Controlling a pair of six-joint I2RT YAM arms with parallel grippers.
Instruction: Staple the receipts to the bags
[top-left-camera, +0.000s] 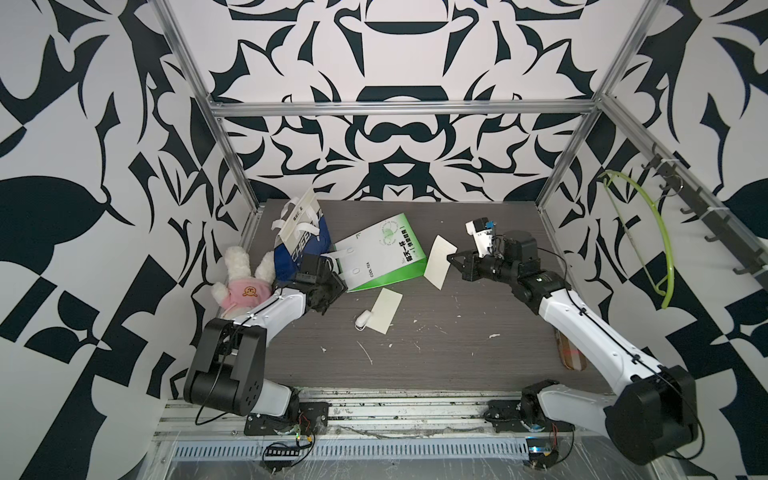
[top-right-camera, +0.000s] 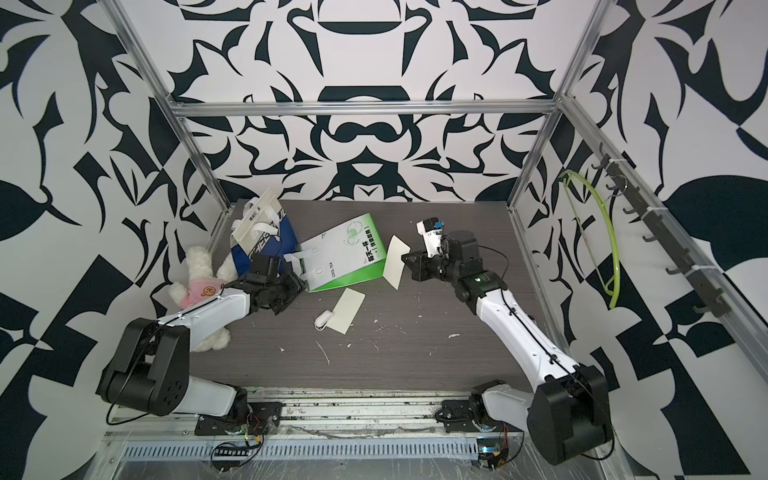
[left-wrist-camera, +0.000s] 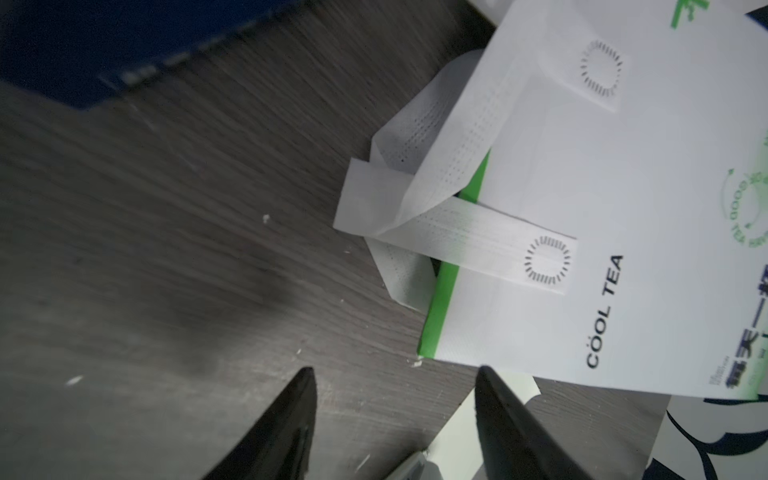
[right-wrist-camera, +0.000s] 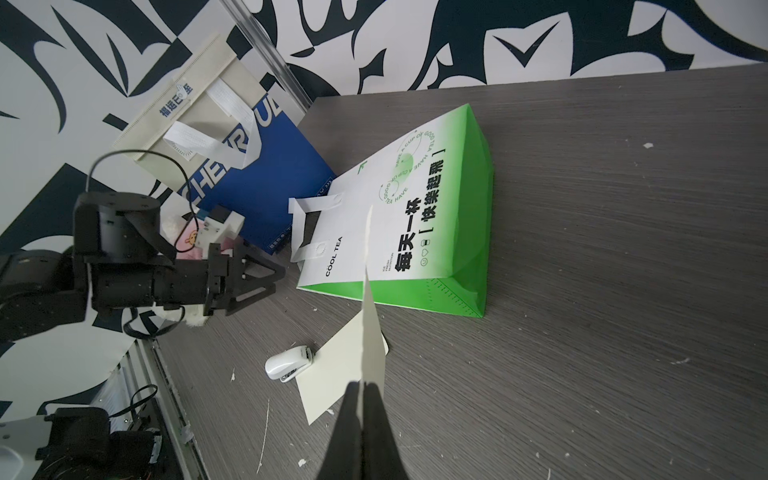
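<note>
A white-and-green paper bag (right-wrist-camera: 384, 216) lies flat on the table, its handle (left-wrist-camera: 472, 232) towards the left. My right gripper is shut on a cream receipt (right-wrist-camera: 369, 336), held up to the right of that bag. A second receipt (top-left-camera: 385, 310) lies flat in front of the bag, with the small white stapler (right-wrist-camera: 289, 363) against its left edge. My left gripper stands open and empty above the table, just left of the bag's handle end. Behind it is a blue-and-cream bag (right-wrist-camera: 264, 160), partly hidden by the left arm in the top views.
A white plush toy in a pink shirt (top-left-camera: 244, 293) rests at the left wall beside the blue bag. Small paper scraps litter the front table (top-left-camera: 448, 352). Bare table (right-wrist-camera: 608, 240) lies to the right of the green bag.
</note>
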